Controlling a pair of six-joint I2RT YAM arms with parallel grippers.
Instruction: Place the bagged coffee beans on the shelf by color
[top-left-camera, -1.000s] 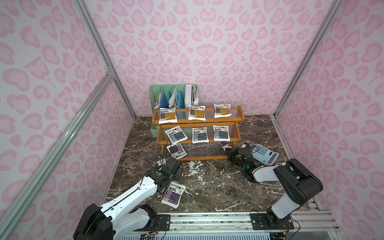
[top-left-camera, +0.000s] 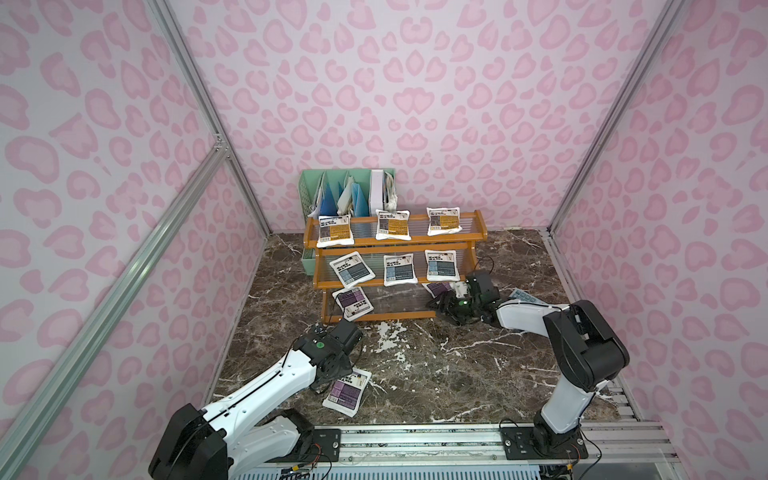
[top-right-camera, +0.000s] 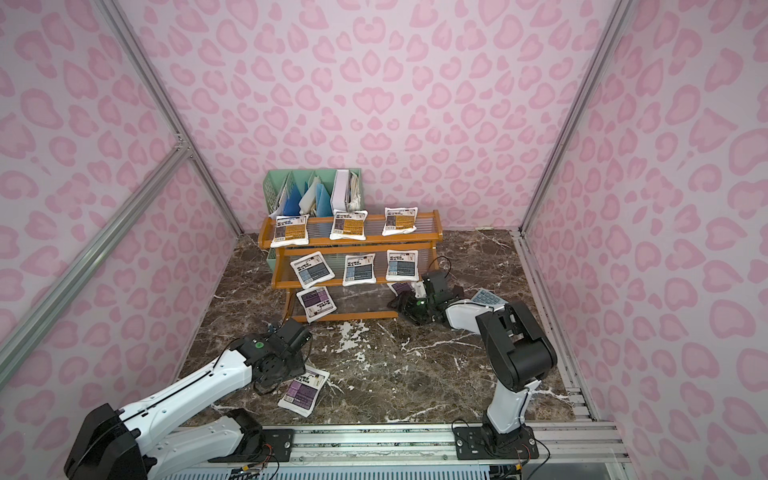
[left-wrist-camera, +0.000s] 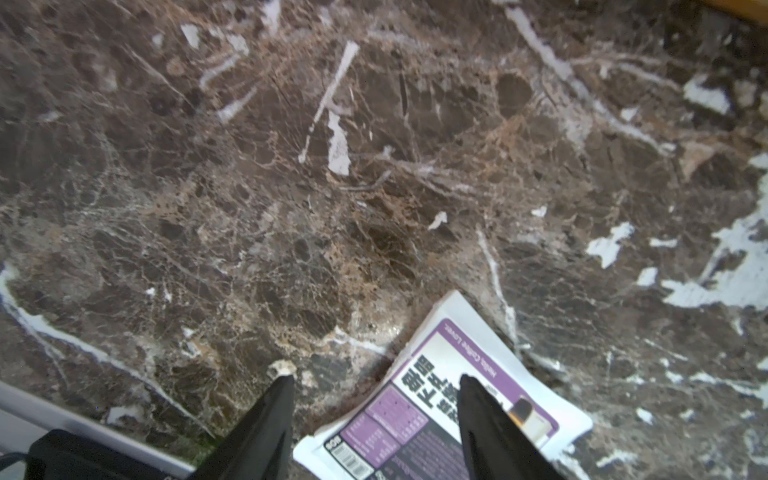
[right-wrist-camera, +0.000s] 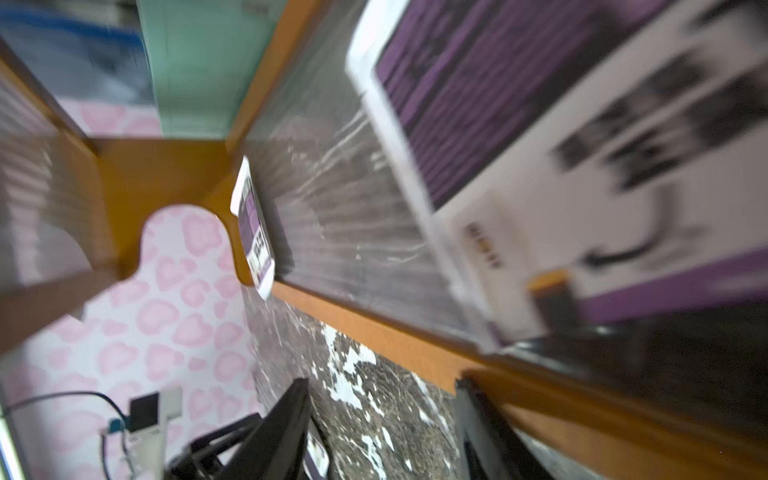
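A white coffee bag with a purple label (top-left-camera: 347, 393) lies flat on the marble table at the front left. Over its far end, my left gripper points down with its fingers apart, and the bag's label (left-wrist-camera: 400, 420) shows below and between them. Another purple bag (right-wrist-camera: 576, 152) rests on the bottom tier, at its right; my right gripper is in front of that tier, open and empty. A third purple bag (top-left-camera: 353, 304) leans tilted at the bottom tier's left end. Blue-grey bags (top-left-camera: 399, 269) fill the middle tier, orange ones (top-left-camera: 393, 225) the top.
The wooden shelf (top-left-camera: 376, 317) stands at the back centre, with a gap between the bottom tier's two bags. Behind it is a green file holder (top-left-camera: 307, 192) with folders. A calculator (top-right-camera: 486, 297) lies behind the right arm. The front middle of the table is clear.
My right gripper has let go of the purple bag, which now lies on the bottom tier, and has moved left and slightly back along the shelf.
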